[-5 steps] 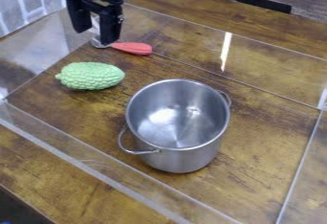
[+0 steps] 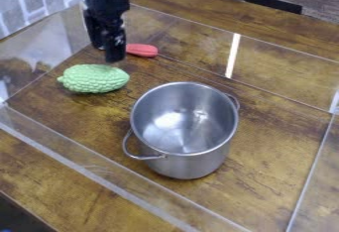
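Observation:
My gripper (image 2: 109, 40) hangs at the upper left, blurred, with its fingers open and pointing down. It is above and behind a bumpy light green vegetable-like object (image 2: 93, 78) lying on the wooden table. Just right of the gripper lies a red utensil-like object (image 2: 141, 50), partly hidden by it. A large steel pot (image 2: 185, 152) with two side handles stands at the lower centre, apparently empty.
The wooden table (image 2: 279, 67) has clear room on the right and at the lower left. Transparent panels or edges run along the left and lower sides. A thin white strip (image 2: 233, 56) is at the upper right.
My gripper has moved down and a little to the right, covering more of the area beside the red object. The green object and pot have not moved.

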